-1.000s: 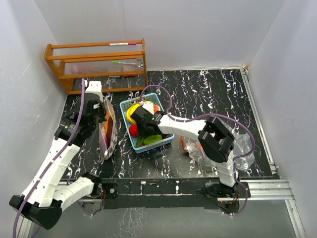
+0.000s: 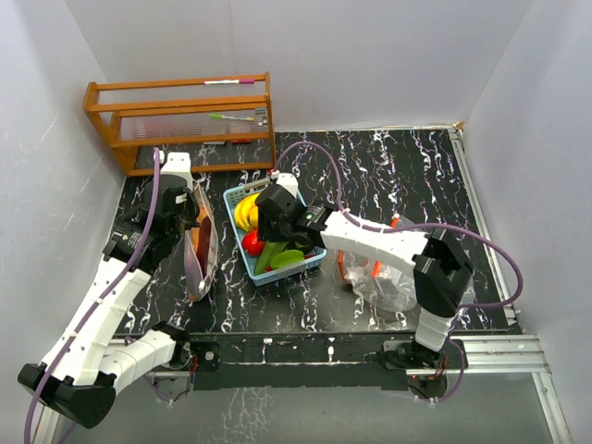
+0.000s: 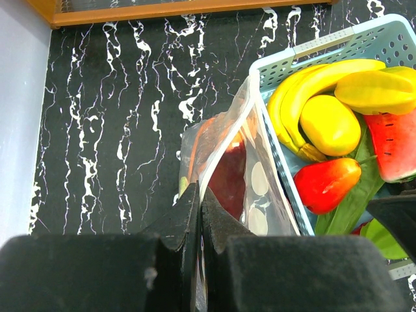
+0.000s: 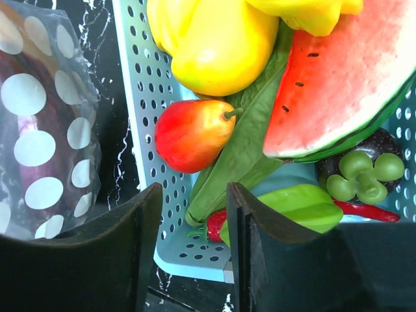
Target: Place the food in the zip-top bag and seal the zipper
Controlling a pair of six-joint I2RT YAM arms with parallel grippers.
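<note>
My left gripper is shut on the open rim of a clear dotted zip top bag (image 3: 259, 185), whose edge runs between the fingertips. Inside the bag, dark reddish food (image 3: 229, 174) shows through the plastic. My right gripper hangs over the front left of the blue basket (image 4: 148, 120), its fingers apart and nothing between them. Below it lie a red-orange pear-like fruit (image 4: 194, 134), long green leaves (image 4: 235, 156) and a green star fruit (image 4: 300, 203). Bananas (image 3: 300, 104), a yellow fruit (image 3: 330, 125) and a watermelon slice (image 4: 348, 78) are also in the basket.
A wooden rack (image 2: 180, 111) stands at the back left. Crumpled clear bags with orange strips (image 2: 384, 282) lie right of the basket, under the right arm. Black marbled counter (image 2: 416, 185) is bare at the back right.
In the top view my right gripper has shifted slightly to the right over the basket, and its arm has swung right. The left arm and the bag look almost unmoved.
</note>
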